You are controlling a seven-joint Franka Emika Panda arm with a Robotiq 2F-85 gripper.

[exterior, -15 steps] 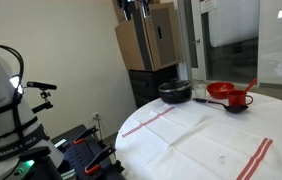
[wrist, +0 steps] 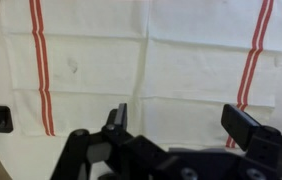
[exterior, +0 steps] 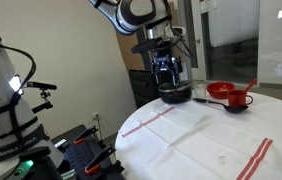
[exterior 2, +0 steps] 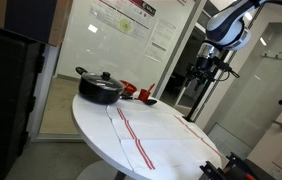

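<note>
My gripper (exterior: 166, 80) hangs in the air above the round white table, its fingers pointing down. In the wrist view the gripper is open, with a wide gap and nothing held between its fingers. A white cloth with red stripes (wrist: 91, 65) lies spread flat below, creased in the middle. The same cloth (exterior: 206, 140) covers much of the near tabletop in exterior view 1. In exterior view 2 my gripper (exterior 2: 203, 78) is well clear of the cloth (exterior 2: 166, 135).
A lidded black pot (exterior 2: 100, 90) stands at the table's edge. Near it are a red bowl (exterior: 219, 90), a red mug (exterior: 239, 99), a clear glass (exterior: 198, 90) and a dark long-handled utensil (exterior: 214, 102). The space above the cloth is free.
My arm has come down from the top of exterior view 1 and slightly to the right, bringing the gripper lower over the table. The cloth and the cookware have not moved.
</note>
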